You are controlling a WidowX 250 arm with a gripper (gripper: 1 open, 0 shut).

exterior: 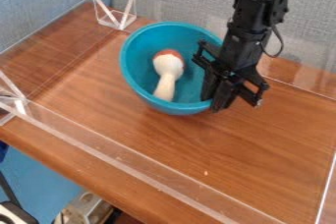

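A teal bowl [137,71] sits on the wooden table, holding a white object with a red top [168,71], shaped like a mushroom or pestle. My black gripper [217,95] reaches down at the bowl's right rim, its fingers around or against that rim; whether they grip it is hard to tell.
The wooden table [210,169] is clear in front and to the right. A white wire stand [116,14] stands at the back left, by the grey wall panels. Another white frame [11,100] is at the left edge.
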